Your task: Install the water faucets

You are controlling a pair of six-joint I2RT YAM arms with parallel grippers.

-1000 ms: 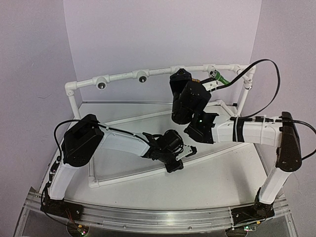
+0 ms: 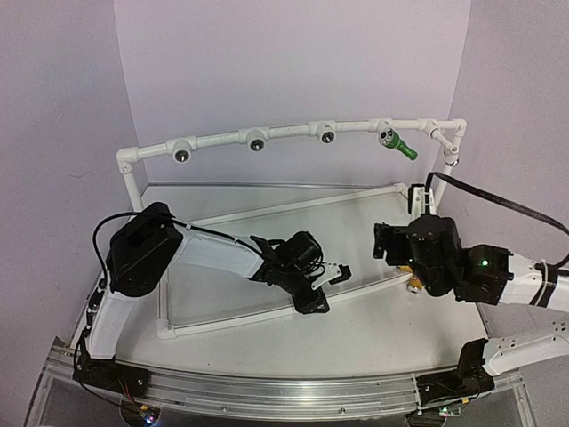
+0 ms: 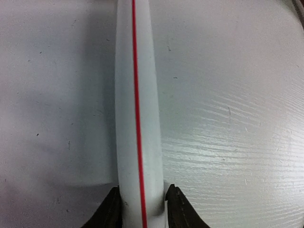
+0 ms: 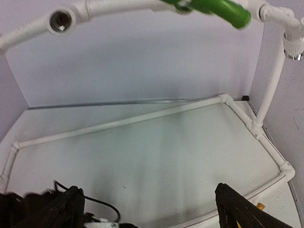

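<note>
A white pipe rack [image 2: 213,140] carries several fittings with round openings [image 2: 257,143]. A green faucet [image 2: 402,145] is fitted near its right end, also visible at the top of the right wrist view. My left gripper is shut on the white base pipe with a red stripe [image 3: 137,104]. My right gripper [image 2: 391,240] is lower, at the right of the frame; in the right wrist view its fingers stand wide apart. An orange faucet [image 2: 411,280] lies partly hidden under it, its edge showing in the right wrist view.
The rectangular base frame [image 4: 118,121] lies on the white board [image 2: 222,351], with walls at back and sides. The board's front part is clear.
My right arm has moved from the rack's middle to the right and down, uncovering the rack's openings and part of the green faucet. The left arm is nearly still.
</note>
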